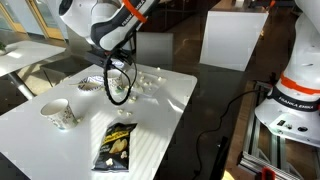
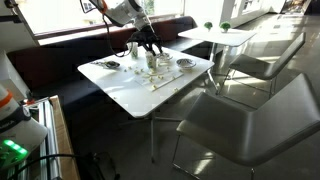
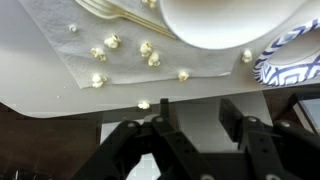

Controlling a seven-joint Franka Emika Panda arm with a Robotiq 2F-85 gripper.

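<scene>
In the wrist view my gripper has its dark fingers apart, and nothing shows between them. It points at the table's edge. Beyond the fingertips is a grey napkin with scattered popcorn pieces. A white cup or bowl, cut off by the frame, stands over the napkin's far part. Wooden cutlery lies to its left, and a blue-patterned white dish to its right. Exterior view 1 has the arm over the table's far side, where its fingers are too small to make out.
A printed paper cup and a black snack bag stand on the near left of the white table. More popcorn is strewn near the far side. Grey chairs flank the table. The near right of the tabletop is bare.
</scene>
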